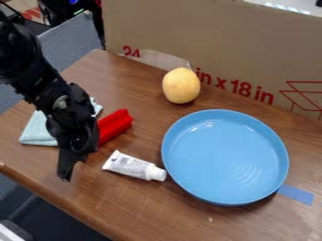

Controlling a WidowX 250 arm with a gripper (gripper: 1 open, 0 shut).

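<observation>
My black gripper (pixel 71 158) hangs low over the wooden table at the left, its tip just left of a red block-shaped object (pixel 113 123) and in front of a folded pale blue cloth (pixel 38 133). It looks shut, with nothing visible between its fingers. A white tube (pixel 131 166) lies to the right of the gripper tip, beside a blue plate (pixel 224 157). A yellow round fruit or vegetable (pixel 182 86) stands behind them.
A cardboard box (pixel 214 38) lines the back of the table. A piece of blue tape (pixel 296 195) is right of the plate. The near table edge (pixel 126 221) has bare wood.
</observation>
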